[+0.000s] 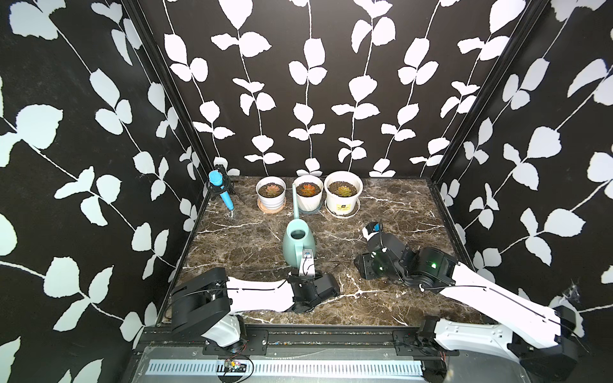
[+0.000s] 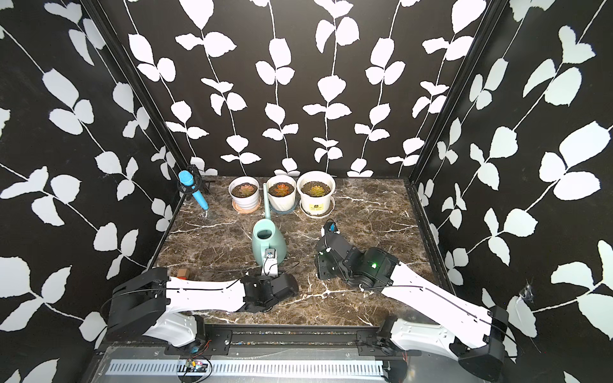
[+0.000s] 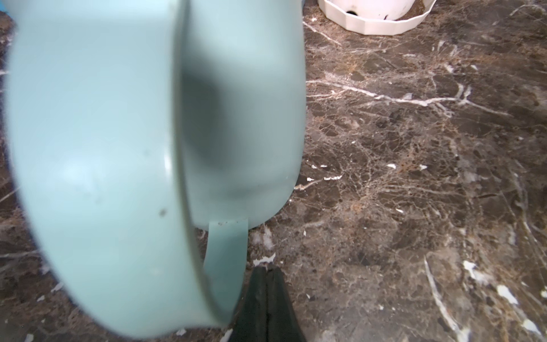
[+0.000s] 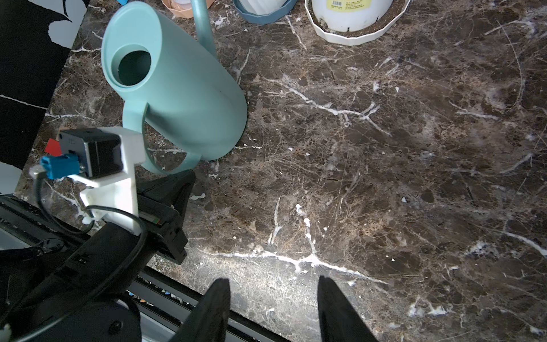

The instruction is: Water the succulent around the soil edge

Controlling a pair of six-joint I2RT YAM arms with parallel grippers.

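Note:
A mint watering can (image 1: 295,249) stands upright in the middle of the marble table, spout pointing back toward three potted succulents: a small one (image 1: 271,190), a middle one (image 1: 308,191) and a larger one (image 1: 343,191) with a yellow label. My left gripper is shut low beside the can's handle (image 3: 97,171), with nothing visible between its fingers; whether it touches the handle is unclear. My right gripper is part open and empty over bare table, right of the can.
A blue tool in a black holder (image 1: 220,190) is at the back left. A small orange-red object (image 2: 183,273) lies at the front left. Right of the can and pots the table (image 1: 408,210) is clear. Walls enclose three sides.

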